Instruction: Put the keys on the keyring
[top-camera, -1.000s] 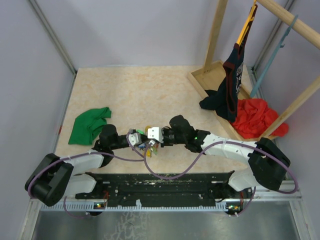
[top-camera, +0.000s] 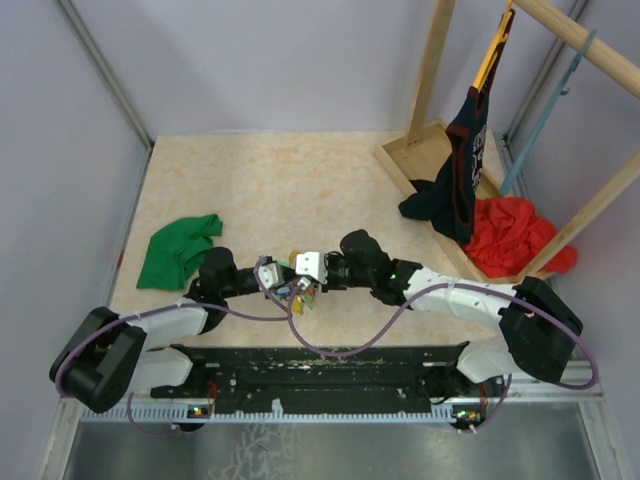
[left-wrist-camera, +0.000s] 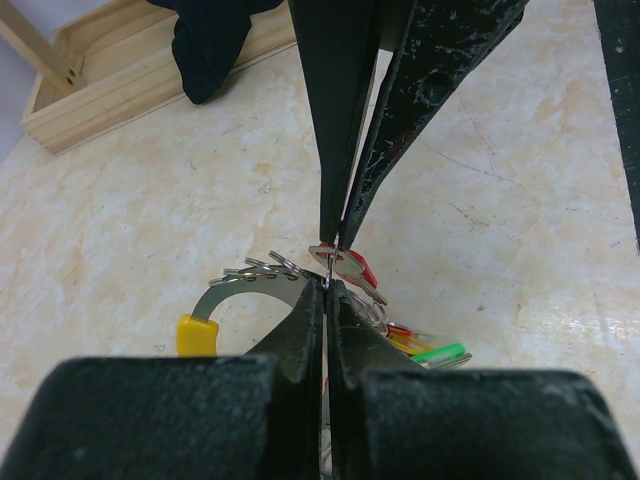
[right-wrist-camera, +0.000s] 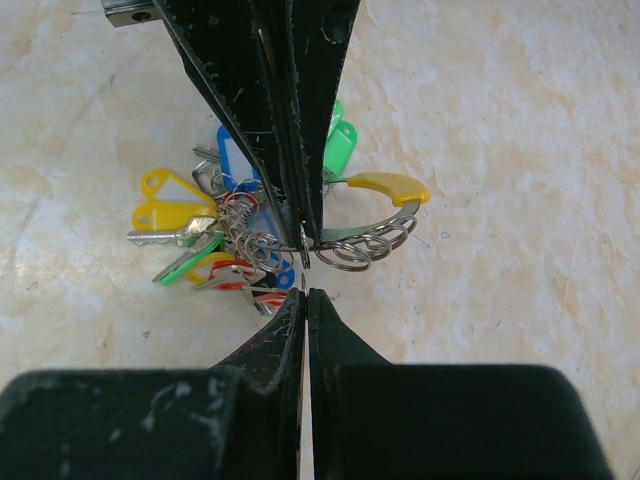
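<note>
My two grippers meet over the keyring at the centre of the top view. My left gripper and my right gripper are shut, their tips almost touching, with a thin metal piece visible between them; whether each grips it is hard to tell. In the right wrist view, small split rings (right-wrist-camera: 352, 255) are threaded on a curved metal ring with a yellow clasp (right-wrist-camera: 390, 186). Keys (right-wrist-camera: 153, 237) with yellow, blue, green and red tags hang in a cluster beside and beneath the grippers, partly hidden.
A green cloth (top-camera: 175, 250) lies at the left. At the right stands a wooden frame in a tray (top-camera: 405, 160), with a dark hanging cloth (top-camera: 450, 200) and a red cloth (top-camera: 515, 235). The back middle of the table is clear.
Both arms have shifted very slightly in the top view; otherwise little has visibly changed.
</note>
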